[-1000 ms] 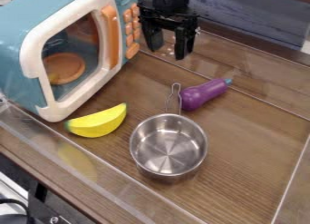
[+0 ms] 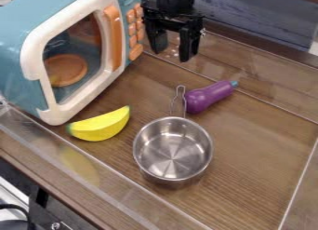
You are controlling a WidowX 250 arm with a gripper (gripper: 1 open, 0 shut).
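My black gripper (image 2: 172,40) hangs at the top, beside the toy microwave (image 2: 37,38), open with nothing between its fingers. Below it on the wooden counter lie a purple eggplant (image 2: 209,96), a yellow banana (image 2: 99,124) and a steel pot (image 2: 172,152) with its handle pointing toward the back. The microwave's opening shows an orange plate (image 2: 66,70) inside.
The right side of the counter (image 2: 261,169) is clear. A grey-blue wall (image 2: 255,24) runs along the back, and a clear rim borders the front left edge.
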